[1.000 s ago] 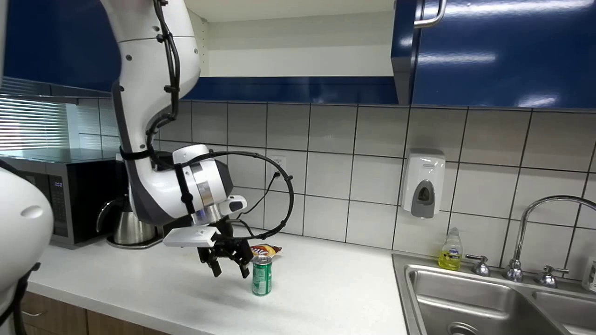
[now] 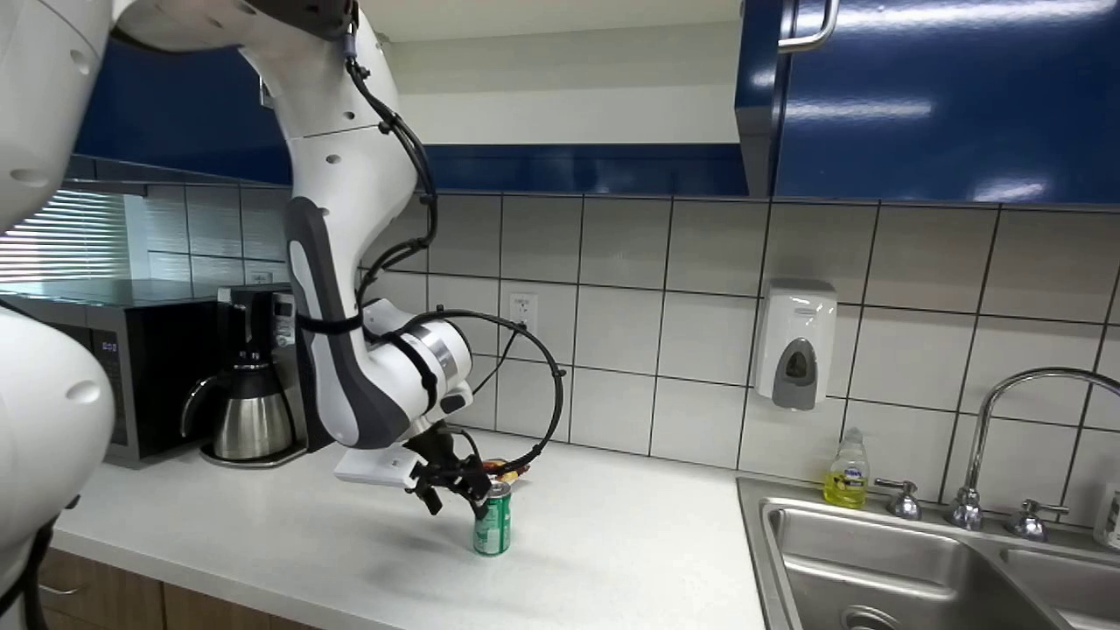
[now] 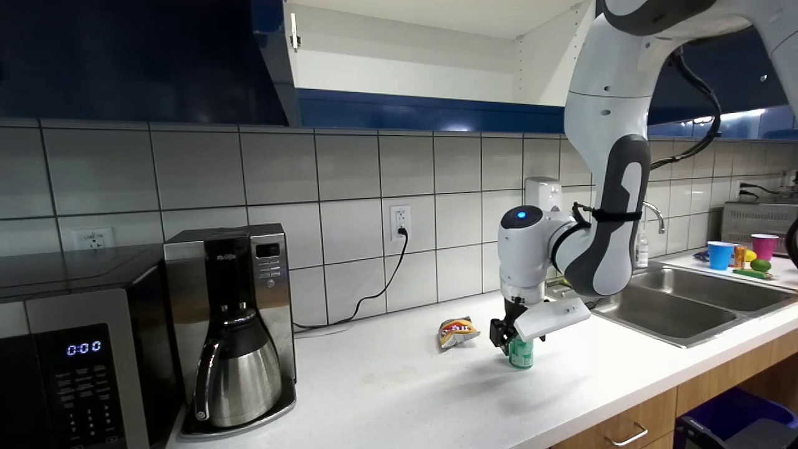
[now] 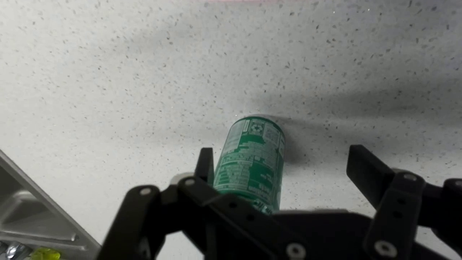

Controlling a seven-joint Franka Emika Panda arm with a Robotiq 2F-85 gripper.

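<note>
A green can stands upright on the white counter, and in the wrist view the can shows between the two fingers, much closer to the left one. My gripper is low over the counter at the can's upper part. Wide apart in the wrist view, the fingers of my gripper leave a broad gap between the can and the right finger. The can's top is hidden under the gripper there. From the second exterior view the can is partly covered by the gripper and a white bracket on the wrist.
A chip bag lies near the backsplash behind the can. The coffee maker and microwave stand on one side, the sink on the other. Bare counter stretches between can and sink.
My gripper has moved right in the first exterior view, from beside the can to its upper part, where it now overlaps the can. The can stands where it was.
</note>
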